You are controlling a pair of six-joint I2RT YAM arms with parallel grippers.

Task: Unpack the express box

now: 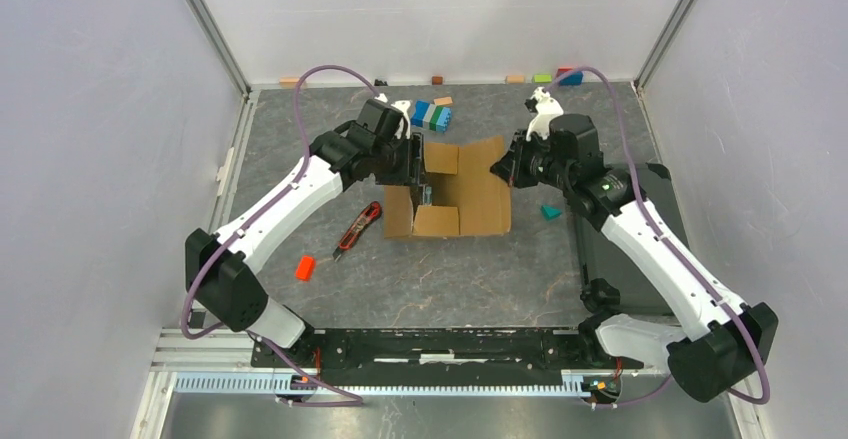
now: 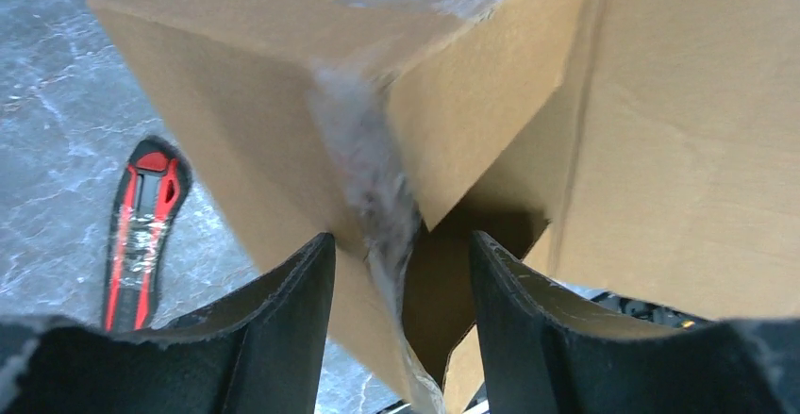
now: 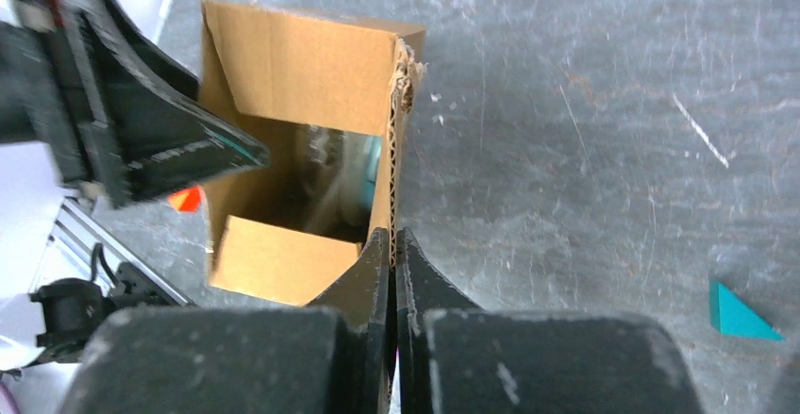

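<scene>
The open brown cardboard express box (image 1: 398,221) stands mid-table, with its large flap (image 1: 485,204) spread toward the right. My right gripper (image 1: 503,171) is shut on the outer edge of that flap; in the right wrist view its fingertips pinch the cardboard flap (image 3: 391,169). Over the box's left part, my left gripper (image 1: 414,174) is open, its fingers to either side of the taped cardboard edge (image 2: 377,178) in the left wrist view, apparently not clamped. Inside the box, the right wrist view shows a pale blue item (image 3: 363,173), partly hidden by the flap.
A red-and-black utility knife (image 1: 358,229) and an orange block (image 1: 305,267) lie left of the box. Behind it is a blue-green block assembly (image 1: 431,116). A teal triangle (image 1: 550,212) and a dark bin (image 1: 630,259) are to the right. Open table lies in front.
</scene>
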